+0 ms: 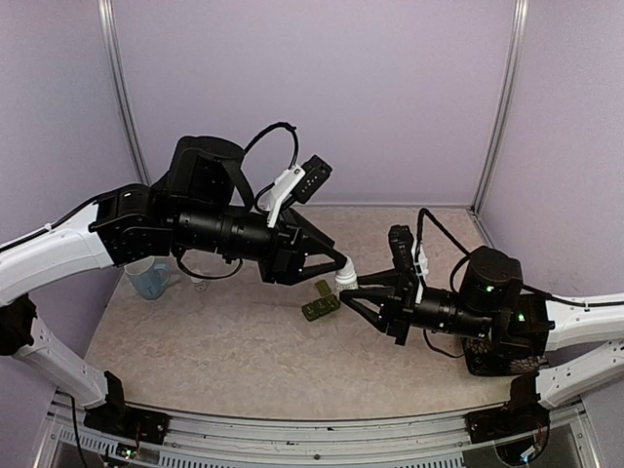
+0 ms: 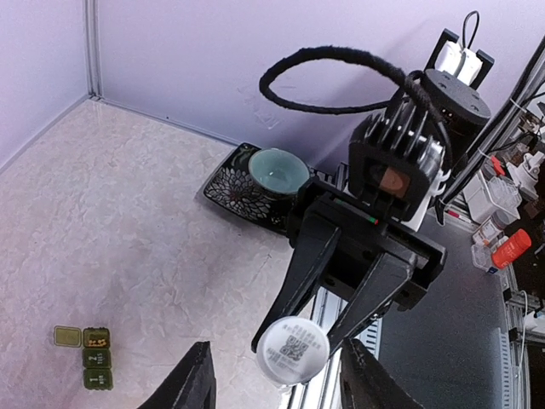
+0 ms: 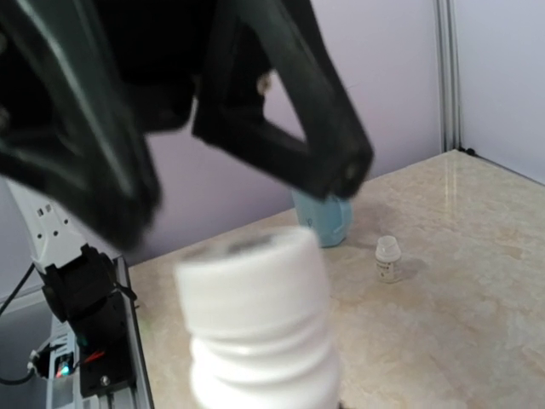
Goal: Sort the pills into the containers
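A small white bottle with a white ribbed cap (image 1: 346, 274) is held in the air by my right gripper (image 1: 345, 295), shut on its body. In the left wrist view the cap (image 2: 293, 350) faces me, between the two spread fingers of my left gripper. The right wrist view has the left fingers (image 3: 328, 141) just above the bottle (image 3: 260, 319), open and apart from it; the right gripper's own fingers are out of sight there. On the table lies a dark green pill case (image 1: 321, 307), with several compartments showing in the left wrist view.
Toward the left of the table stand a light blue mug (image 1: 148, 279) and a second small white bottle (image 3: 387, 260). A black mesh basket (image 2: 228, 194) with a green cup (image 2: 278, 170) sits at the right. The front middle is clear.
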